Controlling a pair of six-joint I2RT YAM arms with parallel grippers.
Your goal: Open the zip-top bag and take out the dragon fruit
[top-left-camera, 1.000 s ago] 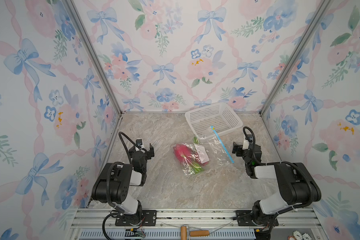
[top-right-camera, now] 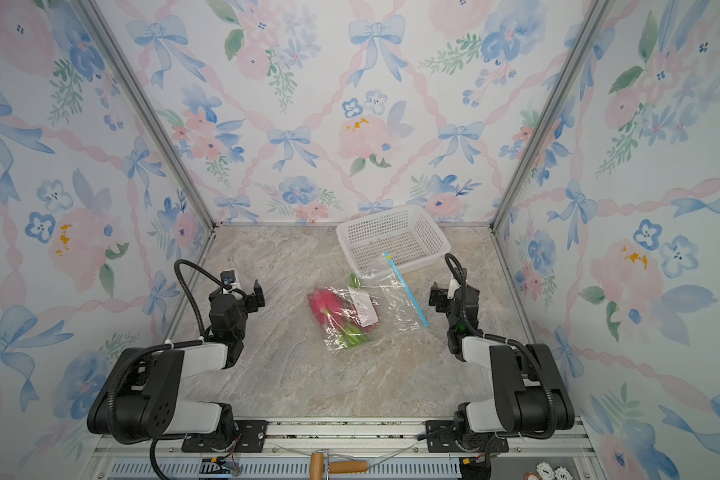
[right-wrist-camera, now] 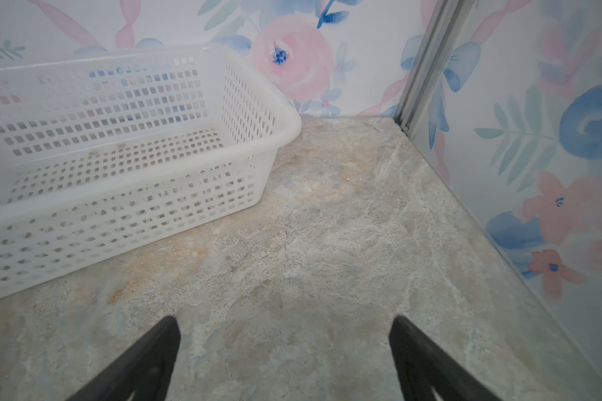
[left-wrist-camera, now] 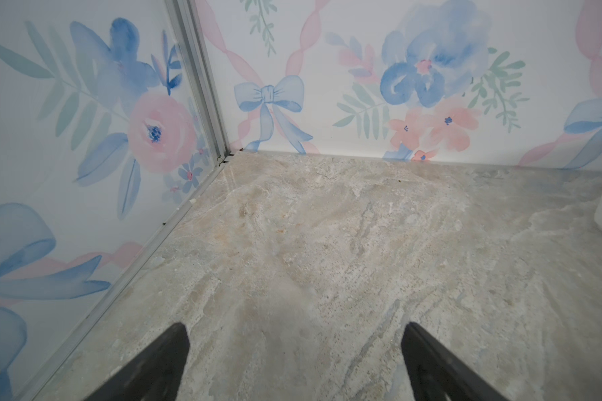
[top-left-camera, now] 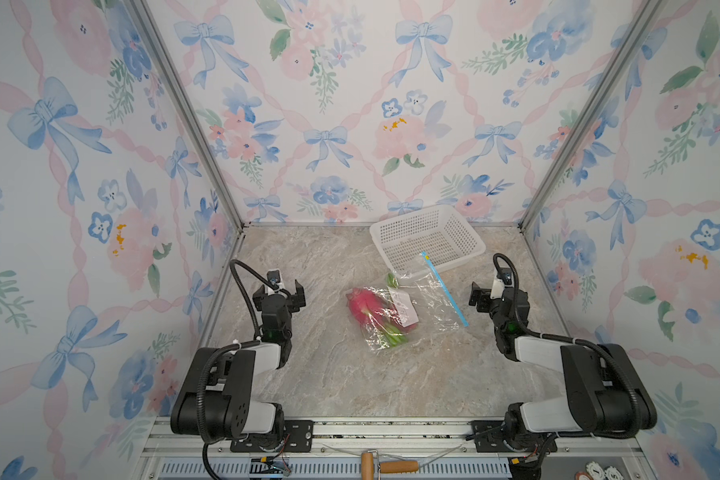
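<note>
A clear plastic bag (top-left-camera: 433, 312) with a blue zip strip (top-left-camera: 444, 288) lies flat at the table's middle, its zip side to the right. Inside it are the pink and green dragon fruit (top-left-camera: 366, 308) and a white label (top-left-camera: 403, 307). My left gripper (top-left-camera: 280, 292) stands open left of the bag, apart from it, with only bare table between its fingers in the left wrist view. My right gripper (top-left-camera: 485, 296) is open just right of the zip strip, also empty, over bare table.
A white perforated basket sits at the back right, behind the bag. The table (top-left-camera: 312, 376) is clear at the front and back left. Patterned walls enclose it on the left, back and right.
The bag and basket have not moved.
</note>
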